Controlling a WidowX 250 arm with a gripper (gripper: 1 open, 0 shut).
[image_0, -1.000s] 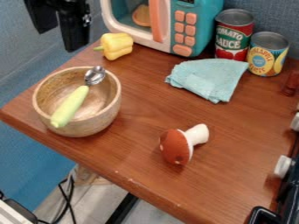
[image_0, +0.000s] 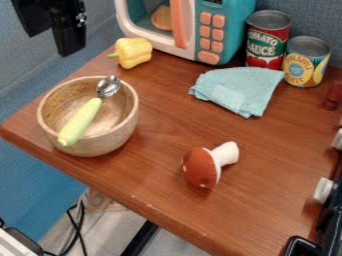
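My gripper (image_0: 54, 28) hangs at the top left, dark and partly out of frame, above the table's back-left area; its fingers are hard to make out. Below it, a wooden bowl (image_0: 74, 140) holds a spoon with a pale green handle (image_0: 76, 124). A yellow toy (image_0: 132, 52) lies behind the bowl. A toy mushroom (image_0: 201, 167) with red cap and white stem lies on its side near the front middle. A folded light blue cloth (image_0: 235, 90) lies at the back right.
A toy microwave (image_0: 218, 30), a tomato sauce can (image_0: 267, 40) and a second can (image_0: 305, 62) stand along the back. Black equipment (image_0: 321, 235) lines the right edge. The middle of the wooden table (image_0: 160, 120) is clear.
My gripper has shifted slightly at the top left. The objects on the table look unmoved.
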